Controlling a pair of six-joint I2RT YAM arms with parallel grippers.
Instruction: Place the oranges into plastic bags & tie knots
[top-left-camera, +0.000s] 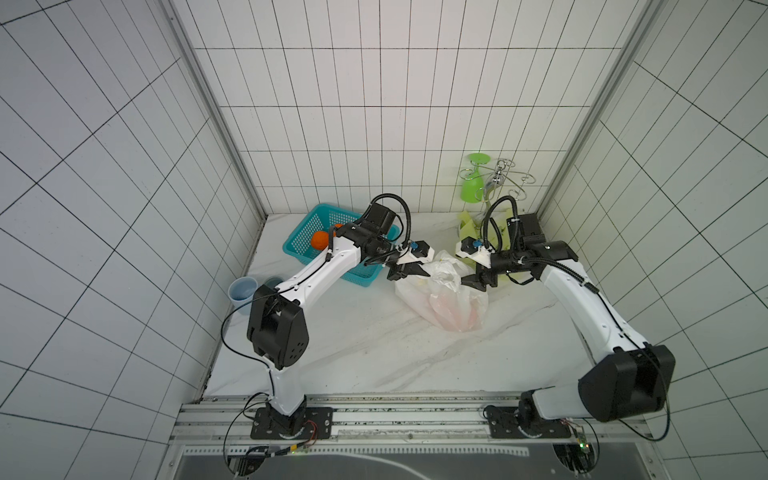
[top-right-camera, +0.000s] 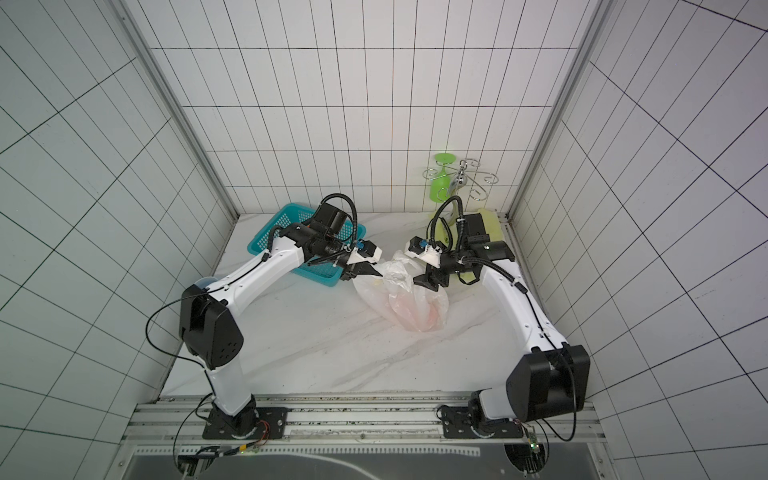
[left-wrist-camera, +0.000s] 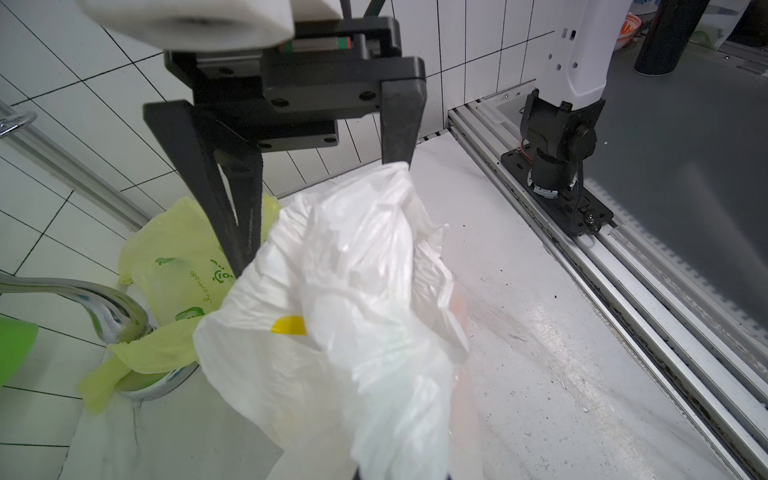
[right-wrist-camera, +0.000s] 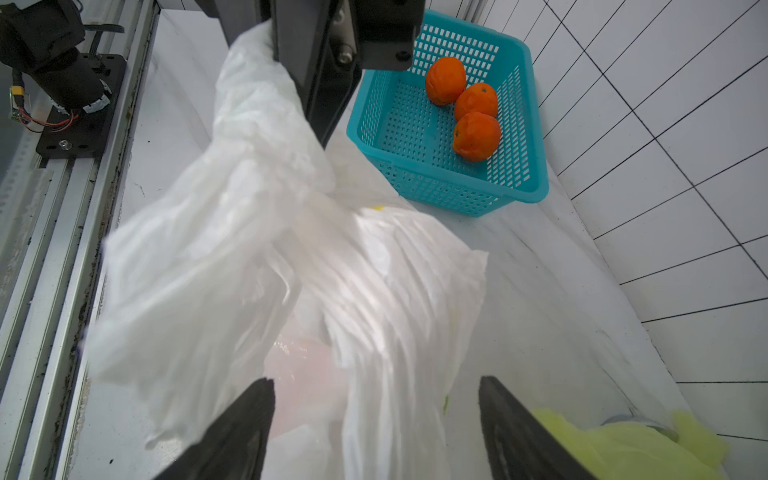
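A crumpled white plastic bag (top-left-camera: 444, 300) with a pinkish lower part lies on the counter between my grippers. My left gripper (top-left-camera: 415, 272) is shut on the bag's twisted white top, which runs down to its fingertips in the left wrist view. My right gripper (top-left-camera: 475, 281) is open around a hanging strand of the bag (right-wrist-camera: 384, 336), its fingers (right-wrist-camera: 512, 432) spread either side. Three oranges (right-wrist-camera: 477, 136) sit in a teal basket (right-wrist-camera: 380, 160) behind the left arm.
Yellow-green bags (left-wrist-camera: 184, 248) and a green item on a metal rack (top-left-camera: 472, 188) are at the back right. A light blue cup (top-left-camera: 242, 289) stands at the left. The front of the counter is clear.
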